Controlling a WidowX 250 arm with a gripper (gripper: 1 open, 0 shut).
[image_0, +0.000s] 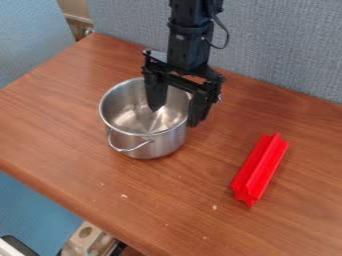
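A black gripper (177, 100) is lowered over a silver metal pot (144, 135), one finger reaching down inside it and the other at the right side by the rim. The fingers look spread apart, though whether the pot's wall is between them cannot be told. The pot stands upright on the wooden table, its wire handle hanging at the front.
A long red object (259, 170) lies on the table (80, 150) to the right of the pot. Grey padded walls stand behind and at the left. The left and front of the tabletop are clear, with the edge at lower left.
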